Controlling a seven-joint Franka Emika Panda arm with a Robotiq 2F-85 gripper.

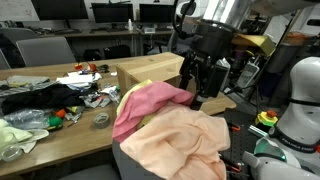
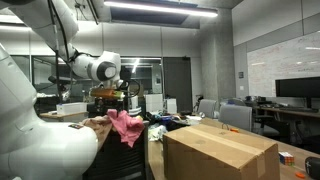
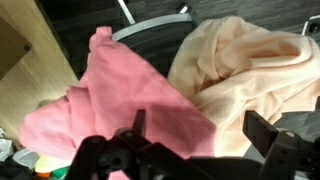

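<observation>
A pink cloth is draped over the top of a dark chair or bin, beside a peach cloth that hangs toward the camera. Above these cloths is my gripper, open, with no cloth held between its fingers. In the wrist view, the pink cloth fills the middle and lower left below the gripper. The peach cloth lies to its right, partly behind the right finger. Exterior view 2 shows the pink cloth under the arm.
A cardboard box stands on the table. Dark clothes, a tape roll and other small items lie on the wooden table. A yellow cloth shows behind the pink one.
</observation>
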